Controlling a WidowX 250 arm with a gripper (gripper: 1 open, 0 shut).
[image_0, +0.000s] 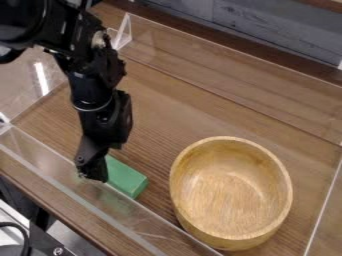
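Note:
My black gripper (102, 150) points down at the left of the camera view, open, its tips at the left end of a green block (126, 178). The block lies on the wooden surface between the gripper and a pale wooden bowl (231, 196); its left end is partly hidden behind the fingers. Whether the fingers touch it I cannot tell.
A clear low barrier runs along the near left edge, beside the block. The bowl fills the lower right. The wooden surface (214, 85) behind is clear, with a grey wall at the back.

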